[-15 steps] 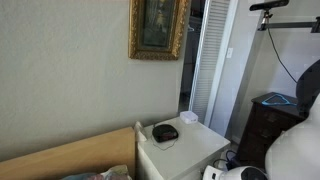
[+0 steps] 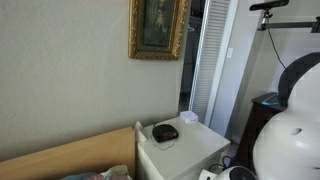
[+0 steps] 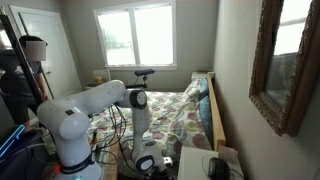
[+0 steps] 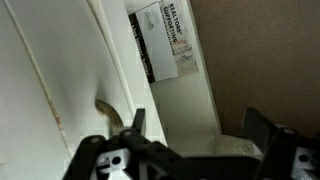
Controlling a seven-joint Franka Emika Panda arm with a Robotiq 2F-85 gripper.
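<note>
My gripper stands open in the wrist view, its dark fingers apart with nothing between them. Below it is a white furniture piece, whose panel at the left carries a curved metal handle [image 4: 110,114]. Beyond the panel's edge lies a narrow pale recess that looks like an open drawer [image 4: 190,115]. A printed booklet [image 4: 166,38] with black and white parts rests in it. In exterior view 1 the white cabinet [image 2: 180,155] stands against the wall, and the fingers are cut off by the bottom edge.
On the cabinet top are a black device [image 2: 165,132] with a cable and a small white box [image 2: 188,117]. A bed [image 3: 175,105] extends beside the arm. A brown surface [image 4: 265,60] fills the wrist view's right side. Dark furniture [image 2: 262,118] stands at the right.
The large white arm link at the right of exterior view 1 has risen and covers more of the dark furniture. The cabinet and the things on it look unmoved.
</note>
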